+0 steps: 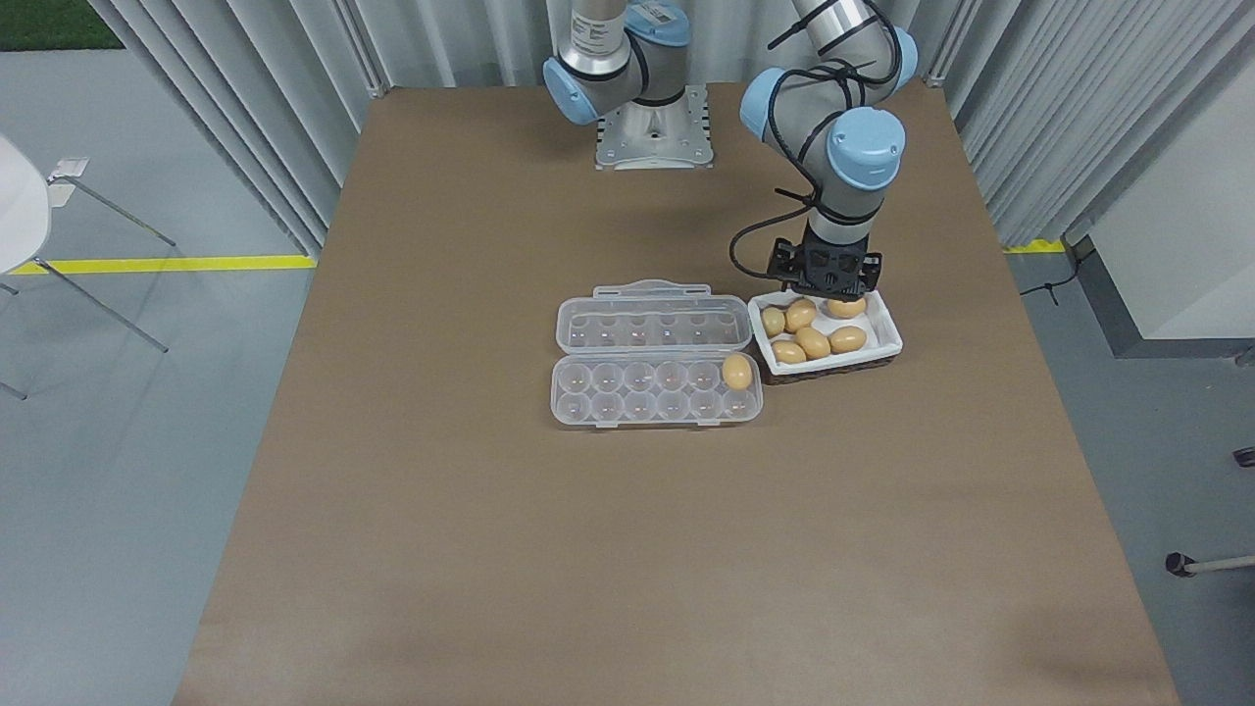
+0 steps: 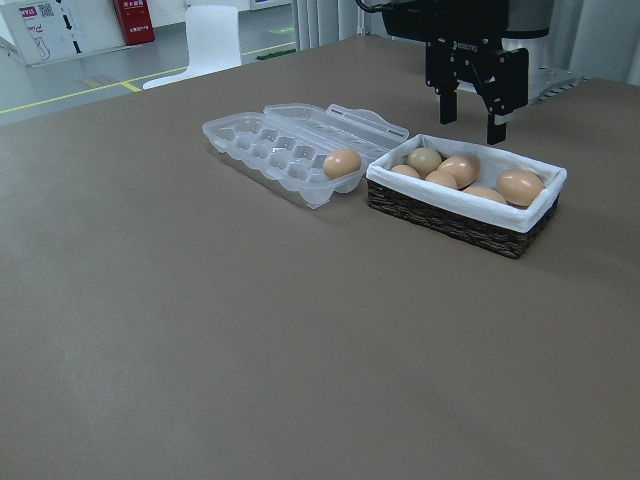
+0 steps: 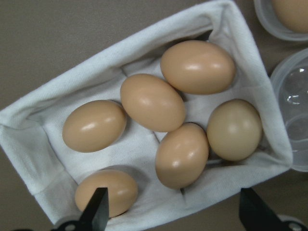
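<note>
My gripper (image 2: 472, 118) hangs open just above a white-lined basket (image 2: 445, 229) of brown eggs, with nothing between its fingers. In the wrist view the eggs lie loose on the cloth, among them one at the lower left (image 3: 106, 187) by a fingertip and a paler one (image 3: 234, 130) at the right. Left of the basket in the front view, a clear plastic egg carton (image 1: 635, 400) lies open, one egg (image 1: 736, 370) in its right-end compartment.
The brown table (image 1: 659, 541) is clear in front of and to the left of the containers. The other part of the arm and its base plate (image 1: 653, 147) stand at the back edge, by curtains.
</note>
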